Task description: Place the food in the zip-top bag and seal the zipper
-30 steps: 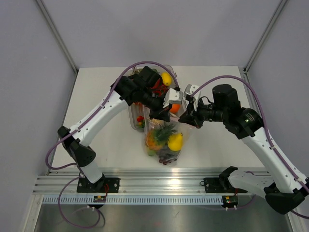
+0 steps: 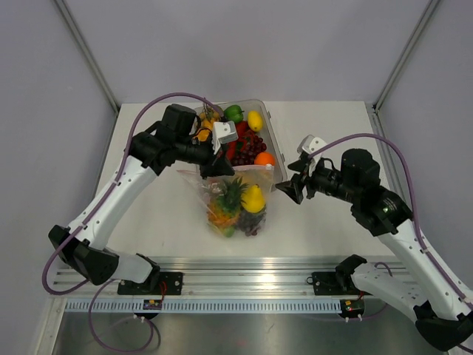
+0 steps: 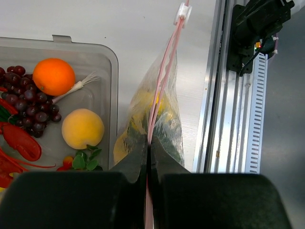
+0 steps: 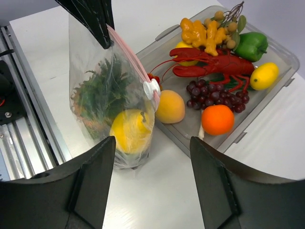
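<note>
The clear zip bag (image 2: 235,216) stands on the table with food inside: a pineapple (image 2: 223,213), a yellow pear (image 2: 253,198) and dark grapes. Its pink zipper (image 3: 162,86) runs along the top as two strips lying close together. At the zipper's right end sits the white slider (image 4: 151,87). My left gripper is shut on the pink zipper edge, towards the bag's left side. To the right of the bag, my right gripper stands open, its fingers (image 4: 102,164) apart with nothing held between them.
Behind the bag is a grey tray (image 2: 276,140) holding a lobster (image 4: 214,64), grapes (image 4: 217,98), an orange (image 4: 218,119), a peach (image 4: 170,107), a lemon and a green pepper. Bare table lies right of the bag.
The left gripper moved left along the bag's top, and the bag shifted left. My right gripper, at the zipper's right end before, has opened and drawn away to the right.
</note>
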